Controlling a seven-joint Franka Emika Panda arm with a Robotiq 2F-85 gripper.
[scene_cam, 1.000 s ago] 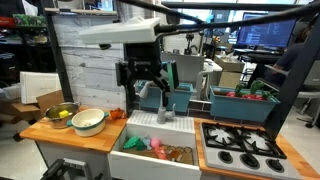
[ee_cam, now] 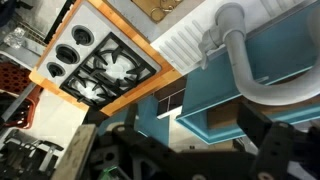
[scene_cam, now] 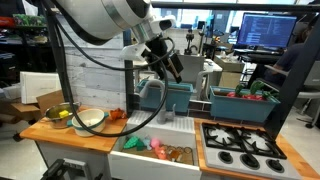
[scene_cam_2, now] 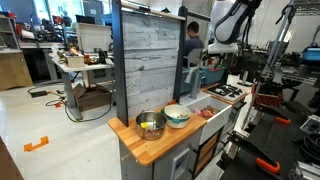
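Observation:
My gripper hangs high over the sink area in exterior view 1, in front of the blue bin at the back. In the wrist view the dark fingers of the gripper stand wide apart at the bottom, nothing held between them. A curved grey faucet and a stove with several burners lie below. The white sink basin holds several colourful small items.
A white pot and a metal pot stand on the wooden counter. A second blue bin with red and green items sits behind the stove. The tall faucet is an obstacle near the bins.
My arm has swung back from the front, over the counter toward the bins, and the gripper has stayed at the same height. The black cable loop has shifted with it. Sink basin, pots and stove look unchanged.

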